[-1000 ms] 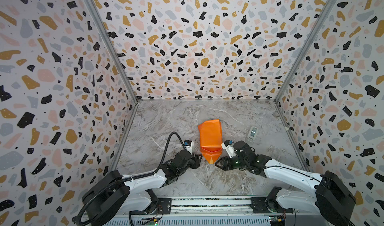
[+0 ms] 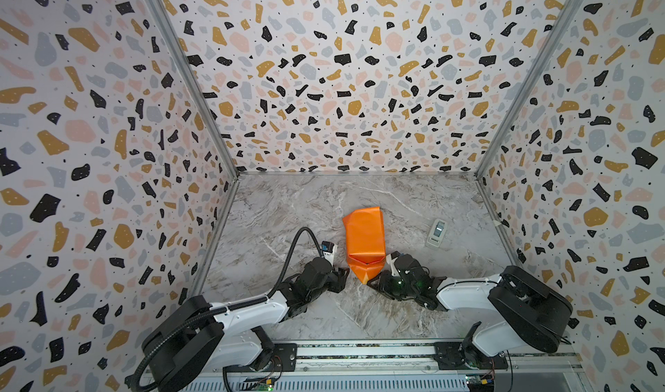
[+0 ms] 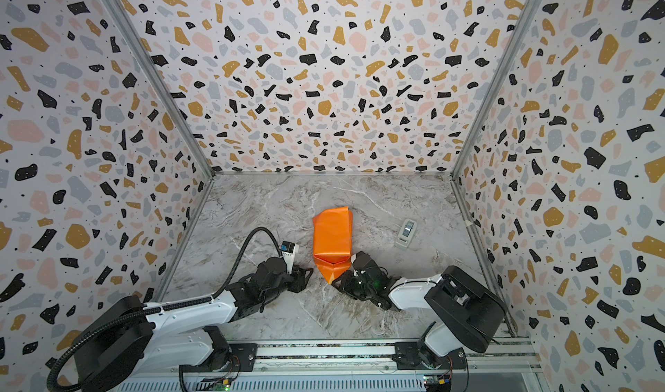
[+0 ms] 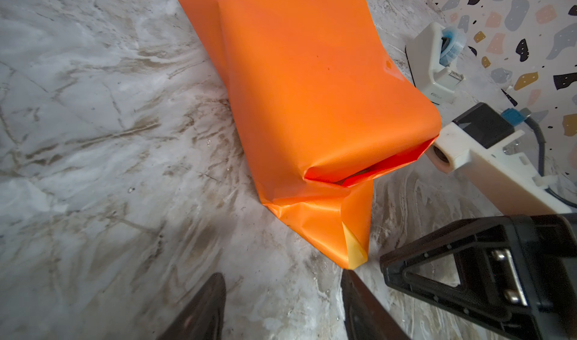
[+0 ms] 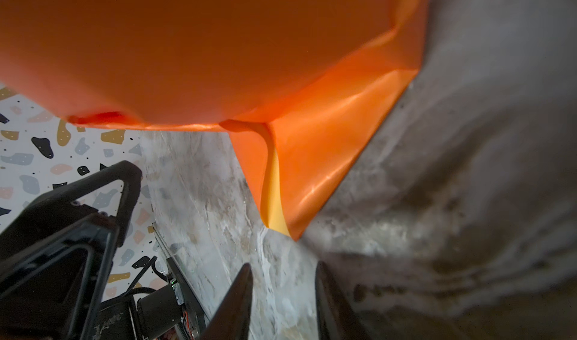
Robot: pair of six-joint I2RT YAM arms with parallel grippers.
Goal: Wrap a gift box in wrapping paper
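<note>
The gift box is covered by glossy orange wrapping paper (image 2: 365, 232) and lies mid-table. At its near end the paper tapers into a pointed flap (image 4: 327, 225) showing a pale yellow underside, with a slit of open fold above it. My left gripper stands open left of that flap, nothing between its fingers. From the right, my right gripper has its fingertips just short of the flap's tip (image 5: 282, 213); its fingers are partly open and empty. The box itself is hidden inside the paper.
A white tape dispenser (image 2: 436, 232) with a blue roll stands right of the parcel. The marble table (image 2: 277, 205) is clear on the left and behind. Both grippers are close together around the parcel's near end.
My right arm has moved slightly left, bringing its gripper lower and nearer to the flap. The left arm and the parcel look unmoved.
</note>
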